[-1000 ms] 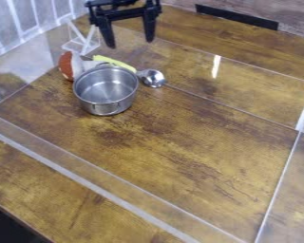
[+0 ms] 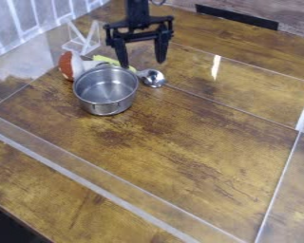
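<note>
My black gripper (image 2: pixel 141 52) hangs open at the top centre, its fingers pointing down just above a yellow object (image 2: pixel 114 64) and a silver spoon-like utensil (image 2: pixel 151 78). Below and left of them stands a steel pot (image 2: pixel 105 93). An orange and white object (image 2: pixel 75 66) lies at the pot's upper left, partly beside its rim; I cannot tell what it is. Nothing shows between my fingers.
A white rack-like item (image 2: pixel 83 38) stands behind at the upper left. Clear panels border the wooden table (image 2: pixel 193 161), whose middle and right are free. A dark bar (image 2: pixel 237 14) is at the back right.
My gripper has moved down and slightly right, closer to the utensils. The objects on the table look unmoved.
</note>
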